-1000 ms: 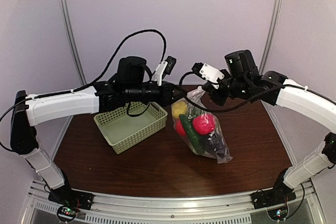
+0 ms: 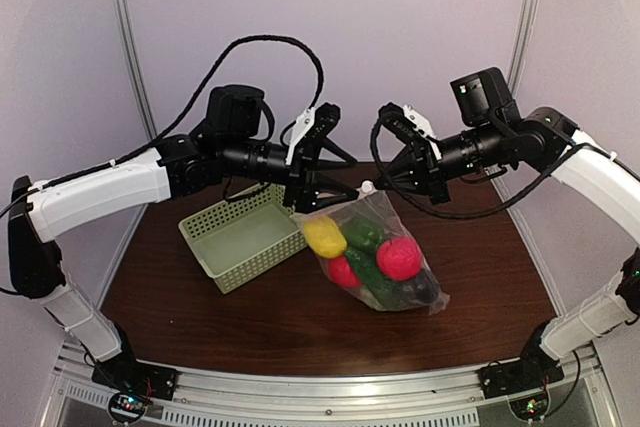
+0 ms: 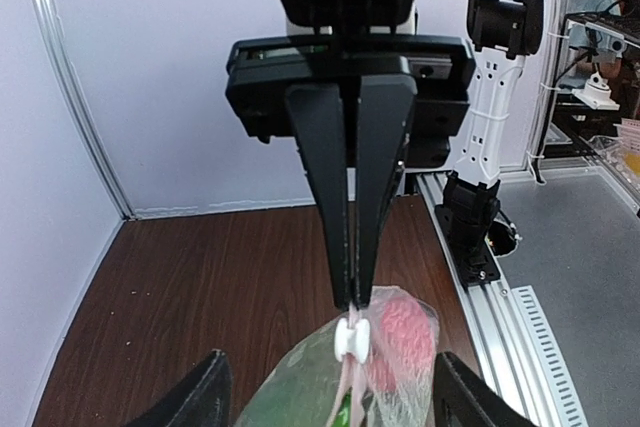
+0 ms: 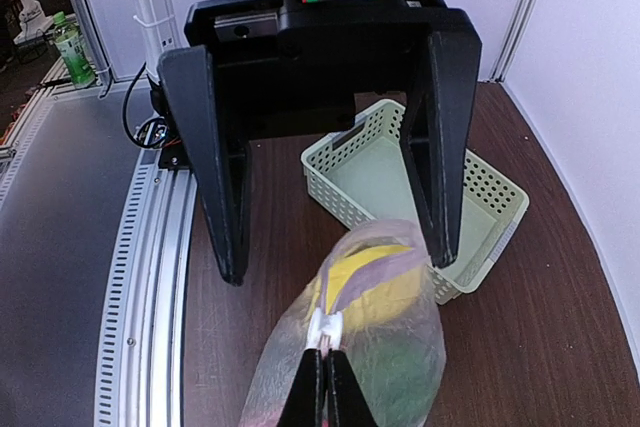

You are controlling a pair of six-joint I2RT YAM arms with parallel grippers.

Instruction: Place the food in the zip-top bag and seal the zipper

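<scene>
The clear zip bag (image 2: 380, 295) hangs above the table, holding a yellow food (image 2: 324, 237), a green pepper (image 2: 362, 234), a long green one (image 2: 368, 272), two red ones and a dark one. Its white slider (image 3: 352, 339) sits directly beyond the tips of my right gripper (image 2: 381, 184), which is shut on the bag's thin top edge. My left gripper (image 2: 352, 176) faces it with fingers spread wide, empty. In the left wrist view the slider and zipper strip appear between its fingers. Whether the zipper is fully closed cannot be made out.
A pale green basket (image 2: 232, 272) stands empty on the left of the table, behind and beside the bag. Bare brown tabletop (image 2: 250, 332) lies in front. Both arms reach over the middle, their tips close together.
The bag hangs turned a little differently since about a second ago. Its top edge now extends left, beneath my left gripper, whose fingers have spread wider.
</scene>
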